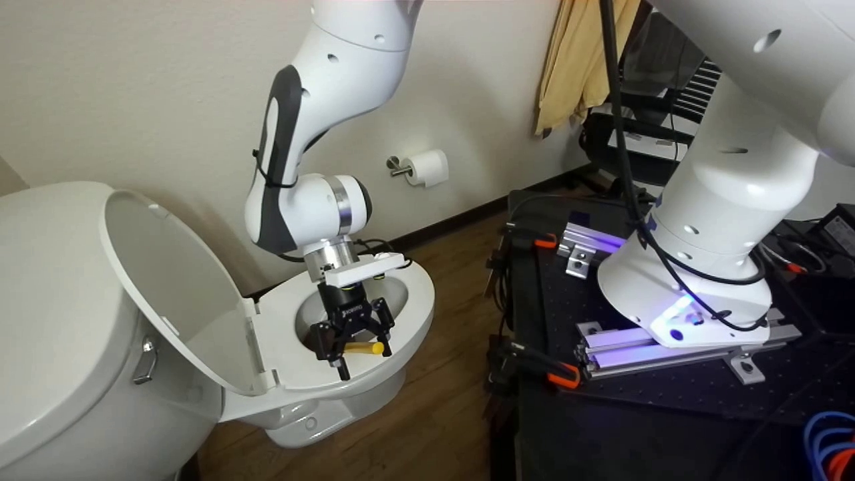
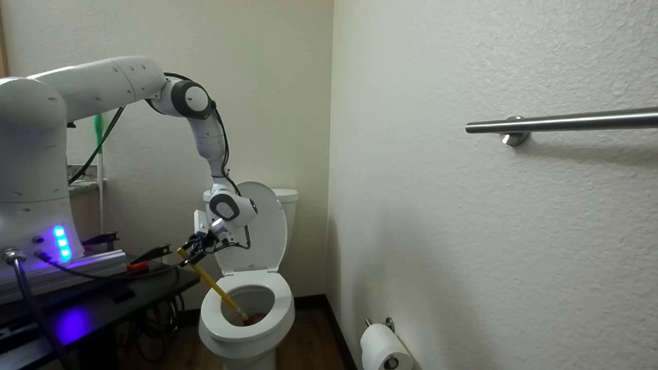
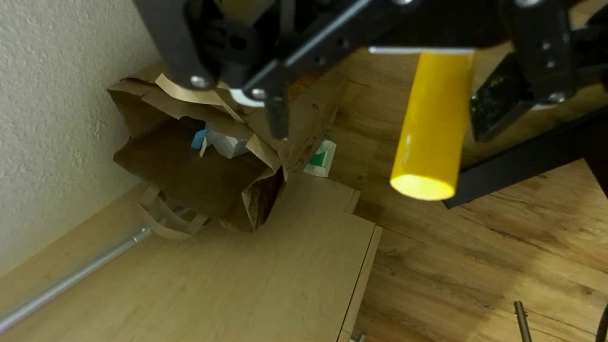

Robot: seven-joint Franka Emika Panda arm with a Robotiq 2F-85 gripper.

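Note:
A yellow plunger handle (image 2: 213, 283) leans out of the toilet bowl, its reddish base (image 2: 253, 318) down inside. My gripper (image 1: 365, 361) is open around the handle's upper part in exterior view 1. From the wrist, the yellow handle (image 3: 434, 128) lies between the open fingers, close to the right-hand one (image 3: 498, 102) and well apart from the left-hand one (image 3: 278, 117). Whether either finger touches it I cannot tell. The white toilet (image 2: 209, 317) has its lid (image 2: 262, 231) up; in exterior view 1 the arm hides much of the bowl.
The black table (image 1: 553, 433) bearing the robot's base stands beside the toilet, clamps (image 1: 545, 365) along its edge. A toilet paper roll (image 1: 429, 168) hangs on the wall. A brown paper bag (image 3: 194, 165) and a wooden cabinet (image 3: 285, 256) show in the wrist view.

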